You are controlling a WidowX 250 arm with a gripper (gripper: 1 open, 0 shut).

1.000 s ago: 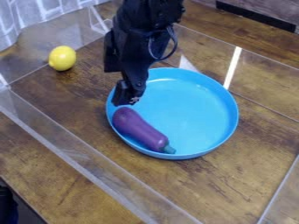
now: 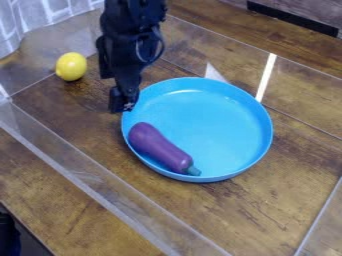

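Note:
A purple toy eggplant (image 2: 160,147) lies in the lower left part of a round blue plate (image 2: 221,128). A yellow lemon (image 2: 71,67) sits on the wooden table at the upper left. The black gripper (image 2: 118,92) hangs left of the plate's upper left rim, to the right of the lemon, with nothing visible held; its dark fingers blend together, though they appear open.
The wooden table (image 2: 267,225) has free room at the lower right and around the top right. Clear edges or panels run along the left and right. A small pale object shows behind the plate.
The gripper has moved left and back, away from over the plate and toward the lemon. The eggplant, plate and lemon look unmoved.

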